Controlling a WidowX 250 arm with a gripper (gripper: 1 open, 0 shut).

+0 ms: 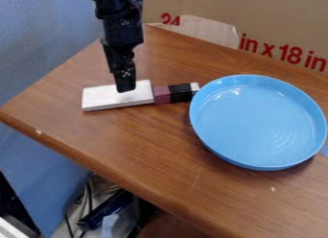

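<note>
My black gripper hangs at the upper left, its fingertips low over the white end of a broad-bladed knife, which lies on the wooden table. The knife continues rightward into a maroon and black section. Whether the fingers are open or shut is hard to tell from this angle. A large light blue plate sits to the right of the knife, close to its black end.
The wooden table has bare room in front and at the back. A cardboard panel with red print stands behind it. The table's left edge borders a blue wall, with cables and clutter below.
</note>
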